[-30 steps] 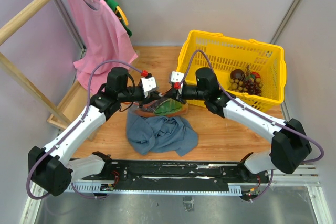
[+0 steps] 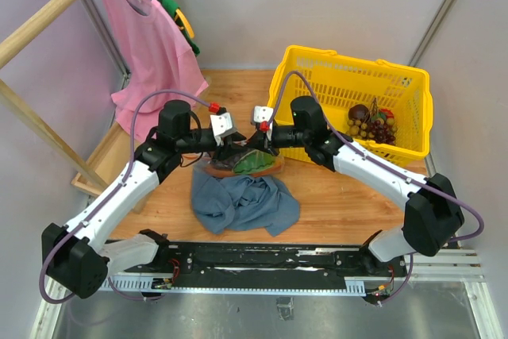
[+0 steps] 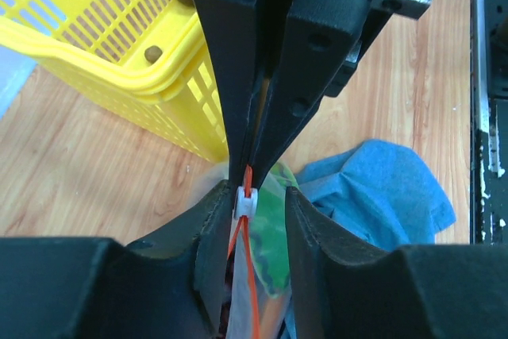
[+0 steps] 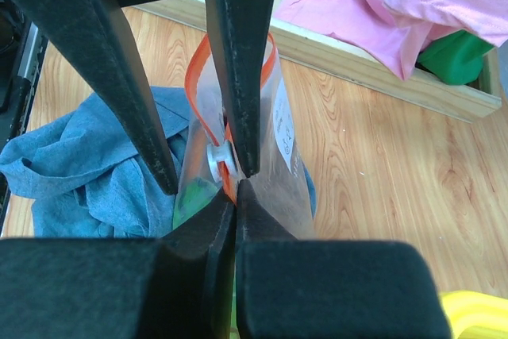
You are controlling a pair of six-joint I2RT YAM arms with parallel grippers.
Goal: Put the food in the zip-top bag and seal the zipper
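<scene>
The clear zip top bag point(image 4: 282, 172) stands with its orange zipper edge upward and a white slider point(image 3: 246, 202) on that edge. Green food point(image 3: 272, 232) shows through the plastic. My left gripper is open, its fingers on either side of the slider and zipper edge, with gaps visible. Facing it, my right gripper is shut with the thin orange edge pinched at its fingertips, right beside the slider. Past the slider, on the left gripper's side, the orange edges point(image 4: 198, 65) stand spread apart. From above, the arms hide the bag's top.
A crumpled blue cloth point(image 2: 242, 202) lies in front of the bag. The yellow basket point(image 2: 290, 65) with fruit point(image 2: 373, 123) stands back right, close to the right arm. A wooden rack with a pink shirt point(image 2: 155, 53) occupies the left. Bare table point(image 2: 349, 204) shows at front right.
My right gripper has shifted slightly left, closer to the left gripper. The left arm has barely moved; the bag, cloth and basket look the same.
</scene>
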